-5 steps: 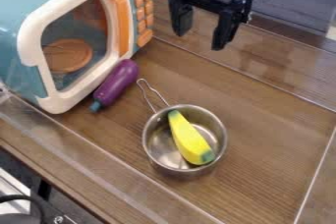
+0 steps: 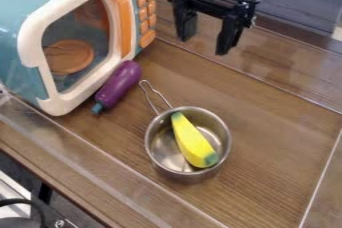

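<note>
My gripper [image 2: 207, 32] hangs at the top centre, over the back of the wooden counter, its two dark fingers spread open with nothing visible between them. Below and nearer, a steel pot [image 2: 170, 156] with a wire handle holds a yellow banana [image 2: 194, 140] with a green tip. A purple eggplant [image 2: 119, 83] lies just right of the toy microwave [image 2: 27, 27], which is white and blue with orange buttons and shows an orange disc inside.
The counter [image 2: 281, 122] is clear to the right of the pot and below the gripper. A wall runs along the back. At the lower left, past the counter's front edge, a dark cable shows.
My gripper has shifted slightly over the last second at the top of the view. The pot, banana and eggplant have not moved.
</note>
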